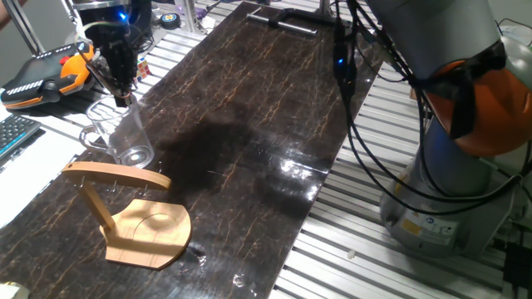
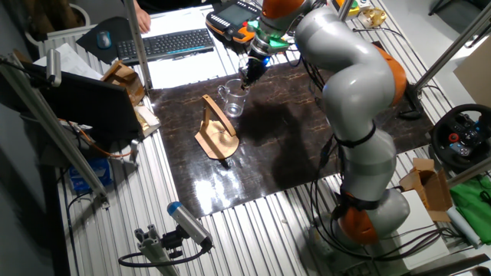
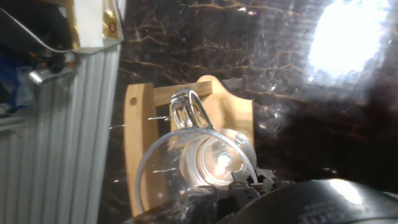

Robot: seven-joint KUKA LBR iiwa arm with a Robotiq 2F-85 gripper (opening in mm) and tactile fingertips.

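Note:
A clear glass mug (image 1: pixel 125 133) with a side handle is at the table's far left edge in exterior view 1, slightly tilted. My gripper (image 1: pixel 124 100) is at its rim, pointing down, and appears shut on the mug's wall. In the wrist view the mug (image 3: pixel 193 134) shows its open mouth, with the gripper at the rim's lower right. The wooden stand (image 1: pixel 150 232) has a flat base with a round recess and a raised curved bar with small pegs. It stands beside the mug. Whether the mug's bottom touches the table is hard to tell.
The dark marbled tabletop (image 1: pixel 249 124) is clear to the right of the stand. An orange and black device (image 1: pixel 51 76) and a keyboard (image 2: pixel 165 46) lie beyond the far edge. A clamp (image 1: pixel 287 22) sits at the table's far end.

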